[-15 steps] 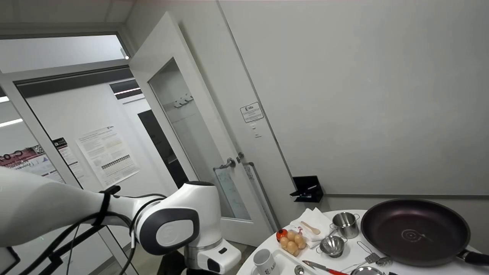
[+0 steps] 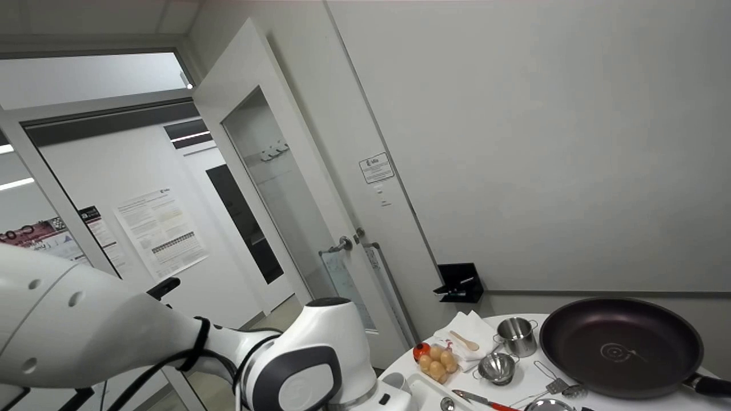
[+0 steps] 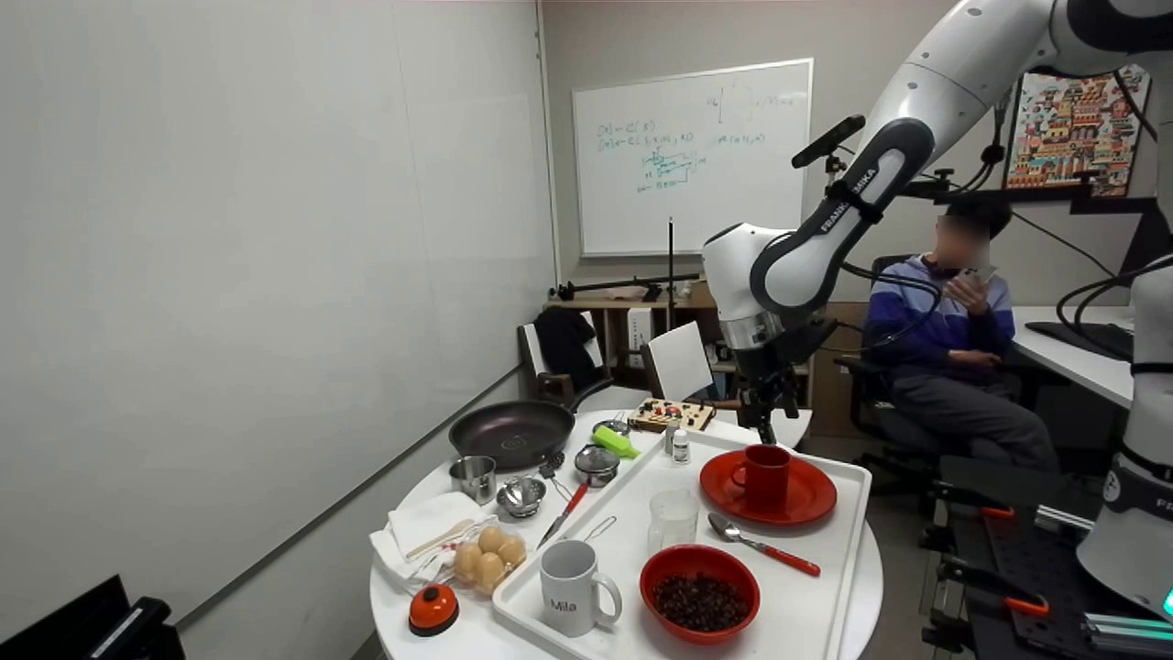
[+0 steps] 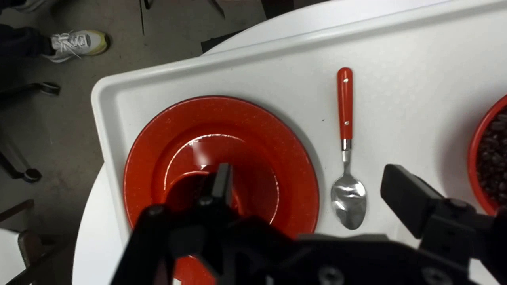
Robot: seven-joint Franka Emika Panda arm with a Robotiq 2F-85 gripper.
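Note:
My gripper is open above the white tray (image 4: 266, 64), its two dark fingers wide apart. In the wrist view, the left finger overlaps a red mug (image 4: 183, 190) that stands on a red plate (image 4: 290, 142). Between the fingers, lower down on the tray, lies a spoon (image 4: 349, 199) with a red handle. A red bowl (image 4: 476, 156) of dark beans sits beyond the right finger. Exterior view 2 has the gripper (image 3: 766, 431) over the plate's far side, close to the mug; whether it touches the mug I cannot tell.
On the tray also stand a grey mug (image 3: 568, 588), a clear glass (image 3: 671, 519) and a small white bottle (image 3: 681, 445). Beside it are a pan (image 3: 511, 433), eggs (image 3: 489, 559), metal pots and a red-handled knife (image 3: 563, 512).
In exterior view 1 the arm has moved right and lower, towards the table. It now covers most of the grey mug there.

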